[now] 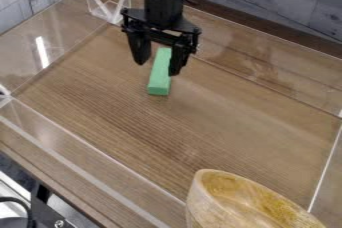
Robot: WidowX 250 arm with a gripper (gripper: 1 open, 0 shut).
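A small green rectangular object point(159, 81) lies on the wooden tray floor near the upper middle. The black robot gripper point(160, 44) hangs over it from the top, its two sides spread apart above and around the green object's far end. Whether anything touches the object is unclear, and the fingers are too small and dark to read for certain.
A yellow bowl point(241, 204) sits at the bottom right corner. The wooden surface point(147, 142) is otherwise clear, with raised edges at left and right. Clear plastic pieces and cables show along the left side.
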